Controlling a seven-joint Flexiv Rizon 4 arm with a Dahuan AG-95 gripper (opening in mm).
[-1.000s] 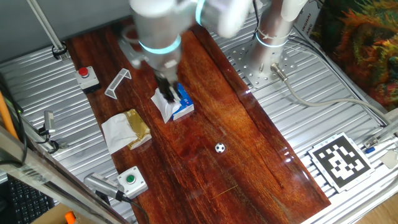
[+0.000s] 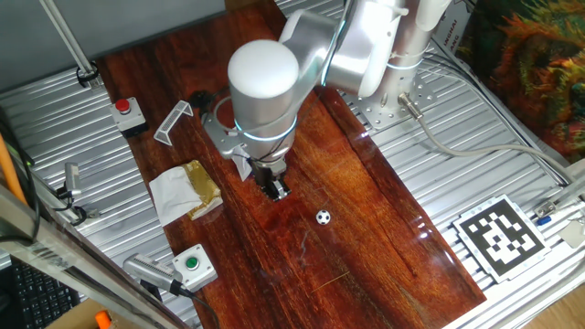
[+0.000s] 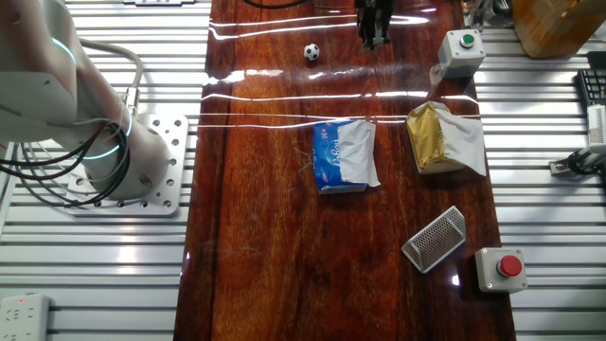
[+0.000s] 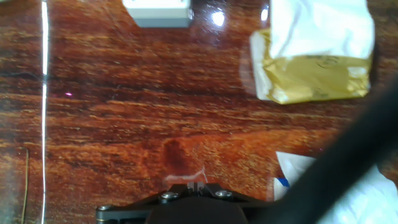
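My gripper (image 2: 276,194) hangs over the middle of the table, pointing down, to the left of a small black-and-white ball (image 2: 323,217). Its fingertips (image 4: 208,186) look pressed together in the wrist view, with nothing clear between them. A pale streak just beyond the tips could be a glare or a mark; I cannot tell which. In exterior view 2 the gripper (image 3: 374,40) shows at the top edge, apart from the ball (image 3: 311,52). A blue tissue pack (image 3: 329,156) with white tissue lies on the wood, mostly hidden by the arm in exterior view 1.
A gold-and-white tissue pack (image 2: 186,192), a white grater-like piece (image 2: 174,122), a red-button box (image 2: 128,116) and a green-button box (image 2: 194,267) line the table's left side. Bare wood (image 2: 366,265) lies around and beyond the ball.
The arm has swung from over the blue tissue pack toward the ball, moving right and toward the front in exterior view 1. The pack and the ball have stayed put.
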